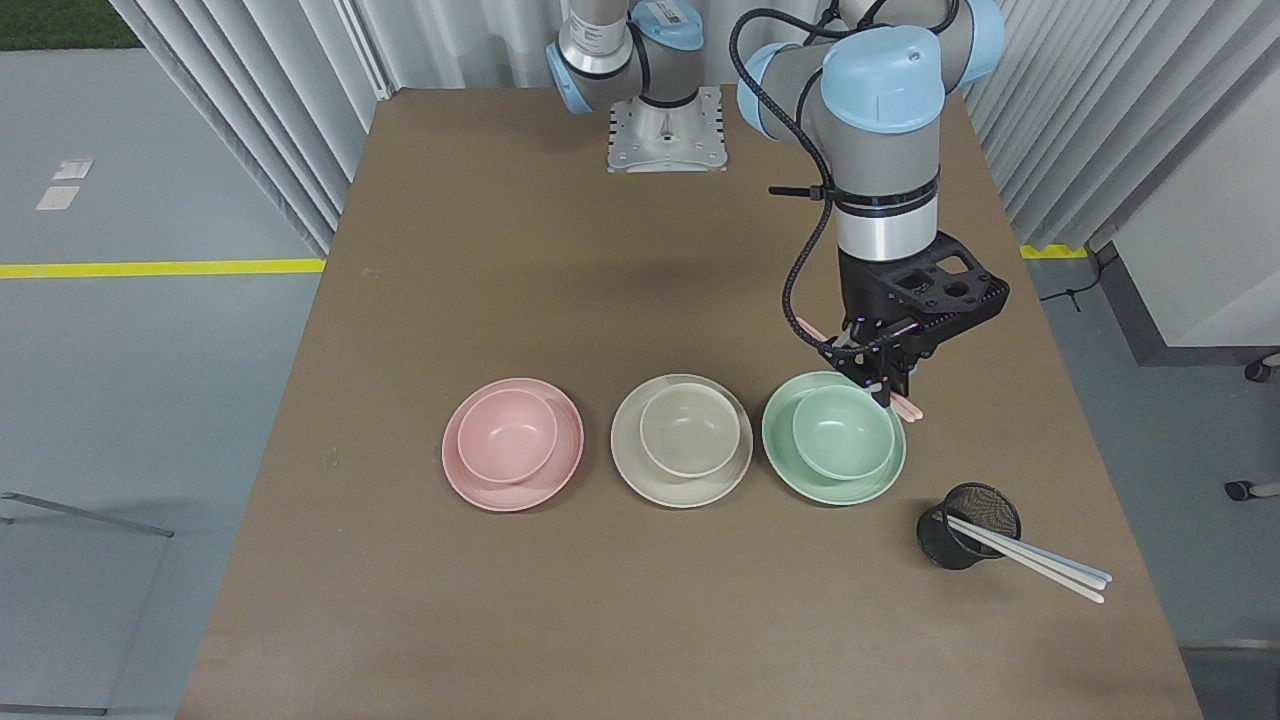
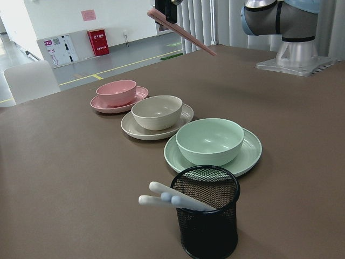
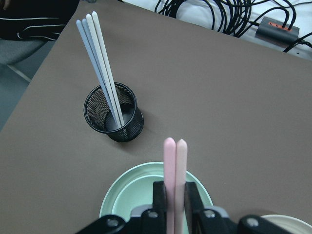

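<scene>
A pair of pink chopsticks [image 2: 183, 32] is held in the air by my gripper, which is shut on it. In the front view the gripper [image 1: 876, 372] hangs over the back right of the green plate and bowl [image 1: 842, 432]. A black mesh cup [image 1: 960, 528] with several white and pale blue chopsticks [image 1: 1056, 570] stands in front, to the right of that set. A cream plate with bowl [image 1: 689, 432] and a pink plate with bowl [image 1: 506, 438] sit in a row to the left.
My own arm [image 1: 662, 132] is mounted at the back of the table [image 1: 576, 600]. The front and left of the tabletop are clear. Cables [image 3: 224, 14] lie beyond the table edge in the wrist view.
</scene>
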